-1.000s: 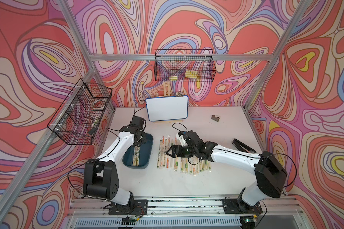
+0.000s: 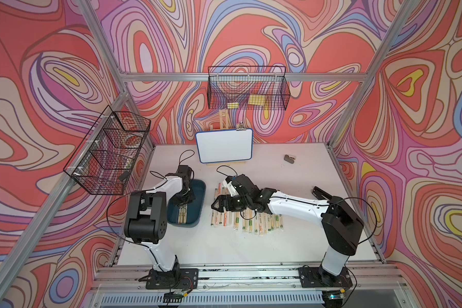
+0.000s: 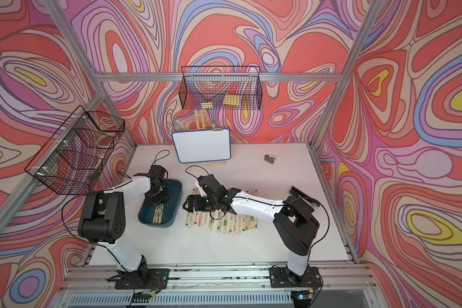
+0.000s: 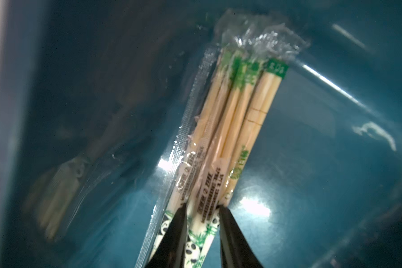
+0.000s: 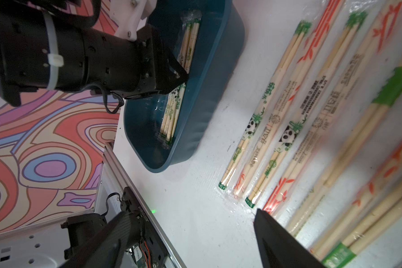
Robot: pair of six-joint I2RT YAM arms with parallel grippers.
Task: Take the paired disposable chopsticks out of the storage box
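Note:
A dark teal storage box [image 2: 198,202] on the table's left holds several wrapped chopstick pairs [image 4: 250,116], with green ends and panda prints. My left gripper is down inside the box, its fingertips apart on either side of the middle pair's printed wrapper; whether they touch it is unclear. My right gripper stands open to the right of the box, over the table, with nothing between its fingers.
Rows of wrapped chopsticks [image 5: 277,111] lie right of the box. A whiteboard [image 2: 223,144] stands at the back, and wire baskets [image 3: 220,87] hang on the frame. The front strip of table is clear.
My left gripper has moved down into the box as its arm shifted. My right gripper has moved left, toward the box.

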